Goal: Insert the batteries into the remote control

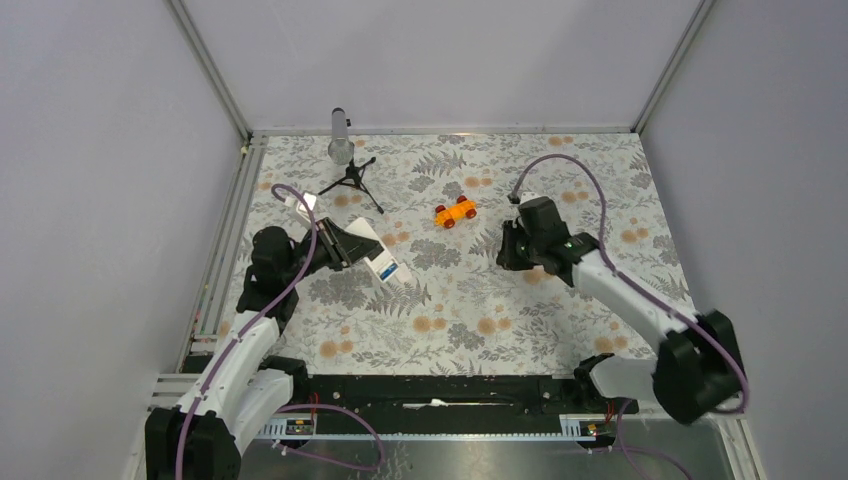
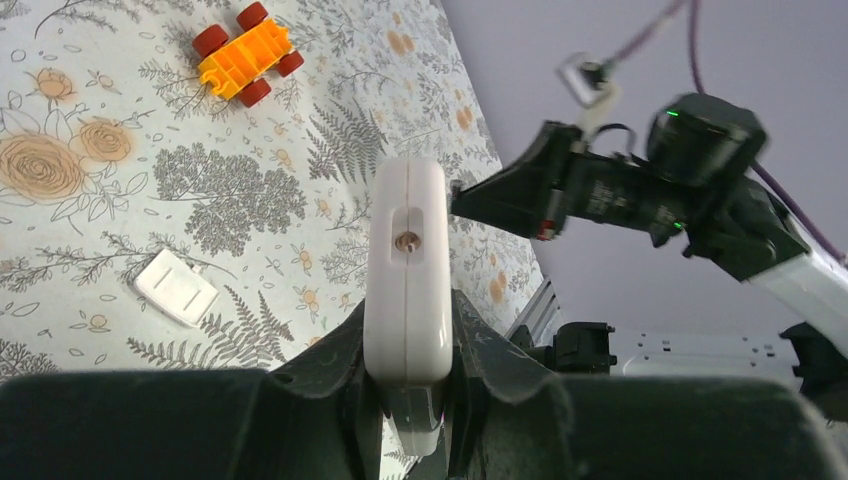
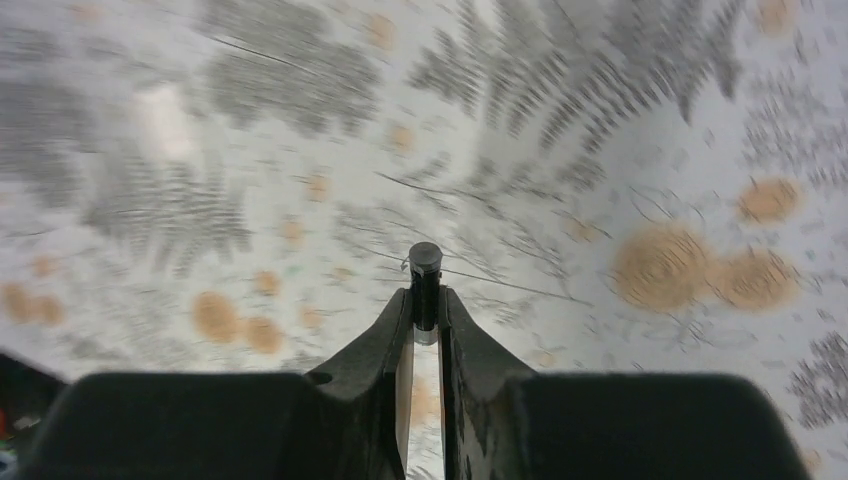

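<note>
The white remote control (image 1: 366, 237) is gripped by my left gripper, whose fingers (image 2: 345, 345) press on its two sides. One end of the remote faces the left wrist camera; its battery bay is not clearly visible. A small dark battery (image 3: 425, 262) with a silvery lower part stands between the fingertips of my right gripper, which is shut on it above the table. From above, that right gripper is to the right of the remote, well apart from it. A small white piece, perhaps the battery cover (image 2: 176, 287), lies on the table near the remote.
An orange toy car (image 1: 456, 211) with red wheels stands at the back middle. Behind my left arm is a small tripod (image 1: 352, 177) with a grey cylinder on it. The patterned table (image 1: 460, 320) is clear between and in front of the grippers.
</note>
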